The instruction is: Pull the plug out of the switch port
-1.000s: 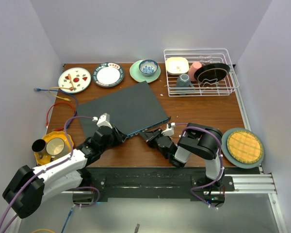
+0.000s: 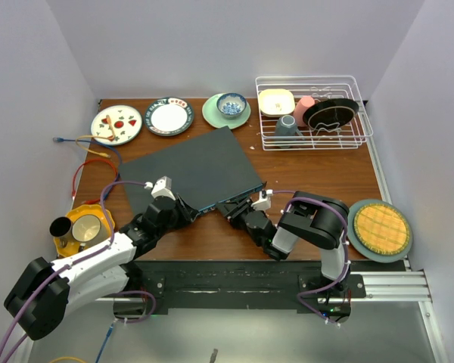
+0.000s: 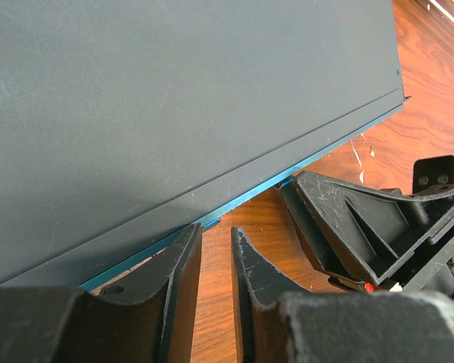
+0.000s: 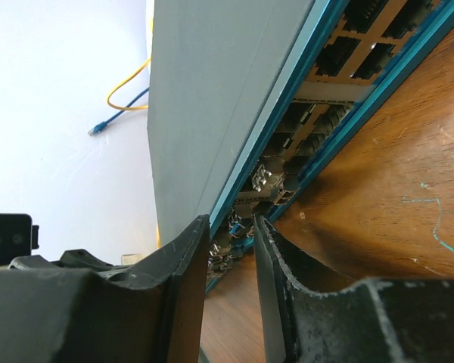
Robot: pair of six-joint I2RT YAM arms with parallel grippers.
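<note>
The dark network switch [image 2: 189, 166] lies angled on the table, its port face toward the front; in the right wrist view its ports [image 4: 348, 57] run along the blue-edged front [image 4: 412, 57]. A small blue plug or tab [image 4: 242, 242] shows low in that row, partly hidden. My left gripper is at the front edge, fingers a little apart; what is between them cannot be made out. My right gripper faces the port row from the right, part open, with nothing clearly held.
Plates [image 2: 169, 123], a bowl [image 2: 231, 106] and a dish rack [image 2: 280, 144] stand along the back. A yellow tray with cups [image 2: 86, 227] is at the left, loose cables beside it, and a round plate [image 2: 378, 227] at the right.
My right gripper's fingers have shifted very slightly at the switch's front edge. The switch and left arm look unchanged.
</note>
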